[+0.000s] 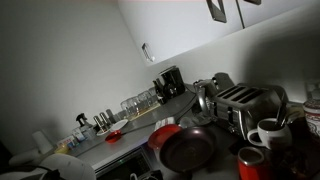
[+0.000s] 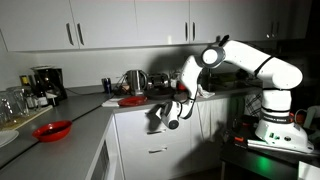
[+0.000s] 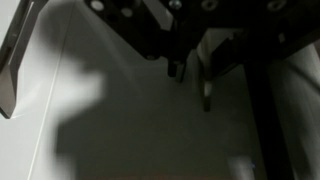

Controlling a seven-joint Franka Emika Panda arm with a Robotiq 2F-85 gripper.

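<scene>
In exterior view 2 my gripper (image 2: 165,119) hangs low in front of the white cabinet fronts, below the counter's edge. A horizontal handle (image 2: 157,150) shows on a front beneath it. The wrist view is dark. There the fingertips of my gripper stand close together before a pale, shadowed panel (image 3: 120,120). How far apart they are, and whether anything lies between them, is unclear. A long metal bar, perhaps a handle (image 3: 15,60), stands at the left edge, apart from the fingers.
A dark pan (image 1: 188,150) lies on the counter near its edge, before a toaster (image 1: 246,107). A red cup (image 1: 252,164) and a white mug (image 1: 270,133) stand to the right. Farther left on the counter is a red bowl (image 2: 52,130).
</scene>
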